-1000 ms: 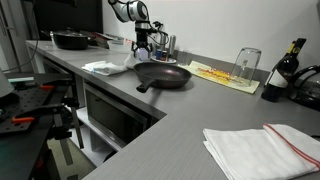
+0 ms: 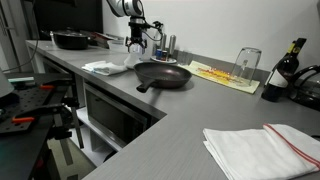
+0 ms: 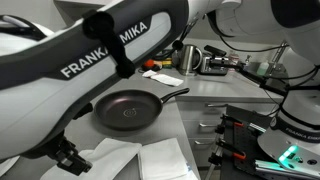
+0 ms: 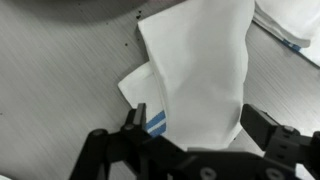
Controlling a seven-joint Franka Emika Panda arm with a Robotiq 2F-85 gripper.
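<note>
A crumpled white cloth (image 4: 200, 70) with a blue stripe lies on the grey counter in the wrist view. My gripper is open above it, one finger to each side of the cloth and nothing seen held between them. From exterior view 2, the gripper (image 3: 72, 160) is at the lower left, beside the same white cloth (image 3: 108, 158); the arm covers part of the scene. Exterior view 1 has the gripper (image 2: 137, 46) small and far off, behind the black pan (image 2: 165, 75).
A folded white towel (image 3: 165, 160) lies right of the cloth, and the pan (image 3: 127, 110) stands behind. In exterior view 1, a red-edged white towel (image 2: 265, 150) lies at front right, with a yellow patterned cloth (image 2: 222, 75) and a dark bottle (image 2: 285, 70) farther back. Bare counter lies between them.
The distant arm has shifted slightly in exterior view 1. The pan and the near towel stay where they were.
</note>
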